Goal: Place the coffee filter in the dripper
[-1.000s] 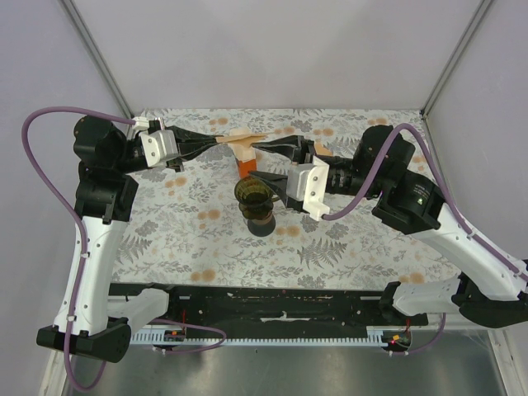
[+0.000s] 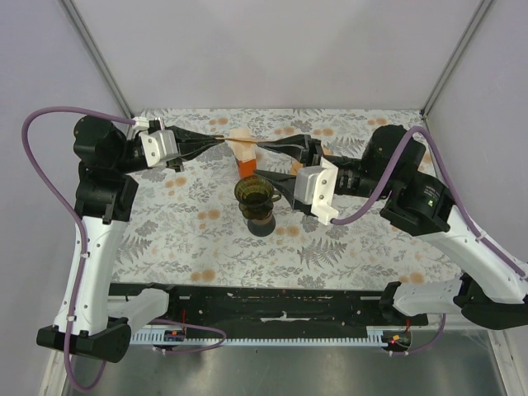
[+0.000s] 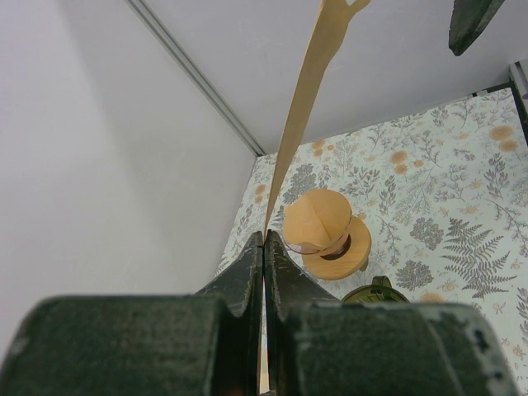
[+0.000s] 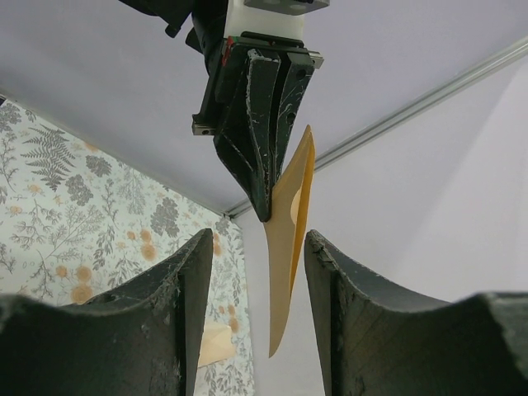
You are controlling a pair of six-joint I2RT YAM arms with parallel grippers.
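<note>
A thin tan coffee filter (image 3: 306, 91) is raised above the table, pinched in the shut tips of my left gripper. In the right wrist view its free part (image 4: 282, 256) stands between the spread fingertips of my open right gripper, closer to the right finger. From above, a dark olive dripper (image 2: 254, 191) with a handle rests on a dark base, below the two grippers.
An orange box (image 2: 245, 167) with pale filters on top stands behind the dripper. A tan cone-shaped piece on a wooden stand (image 3: 318, 223) sits further back, partly hidden from above. The table's sides are clear.
My right gripper has shifted slightly right and toward the front of the table, with its fingers still apart. My left arm looks unchanged, the filter still at its fingertips.
</note>
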